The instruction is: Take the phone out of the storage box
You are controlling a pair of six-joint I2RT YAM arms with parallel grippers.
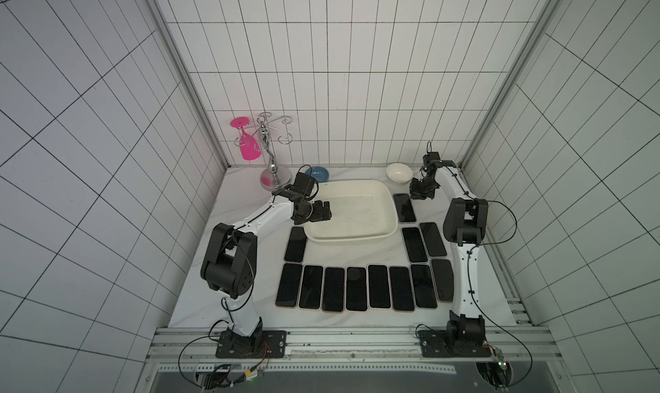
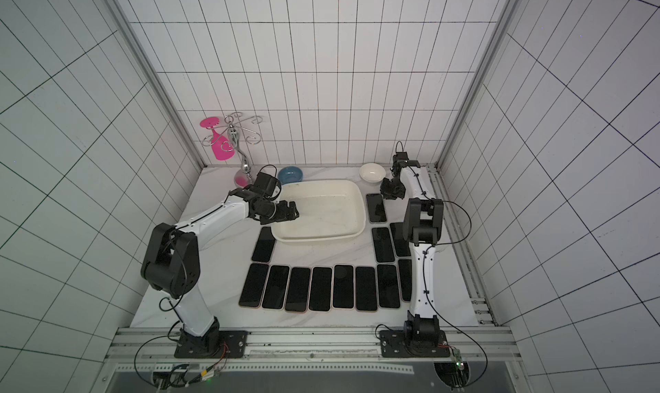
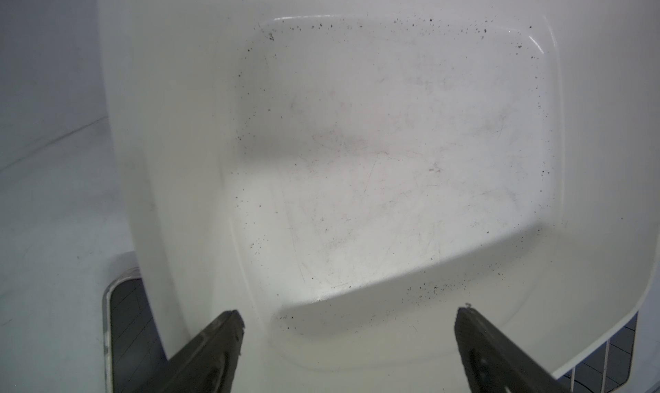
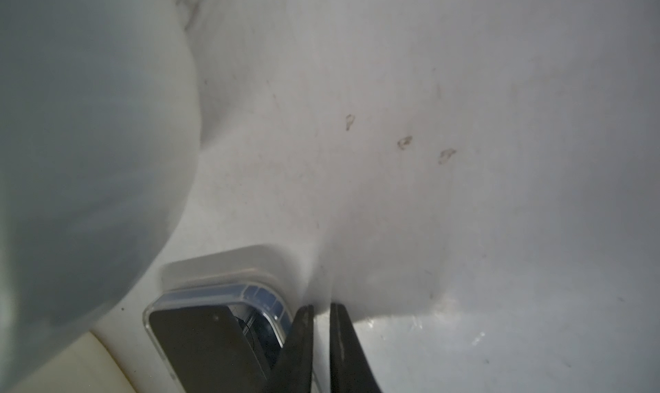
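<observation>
The cream storage box [image 1: 352, 239] stands mid-table, its bare floor [image 3: 398, 152] empty apart from dark specks. Over the box's left side, my left gripper is open wide with nothing between its fingers. One dark phone [image 1: 404, 208] in a clear case lies on the table just right of the box. My right gripper is at that phone's far right corner, its left finger overlapping the case edge in the right wrist view. Contact there is hard to tell. Only a narrow empty gap parts the right fingertips.
Several phones [image 1: 333, 289] line the front and right of the table. A white bowl [image 1: 398, 173] stands behind the right phone, close to my right gripper. Also at the back are a blue bowl [image 1: 318, 174] and a metal stand [image 1: 270, 156] with a pink glass [image 1: 248, 145].
</observation>
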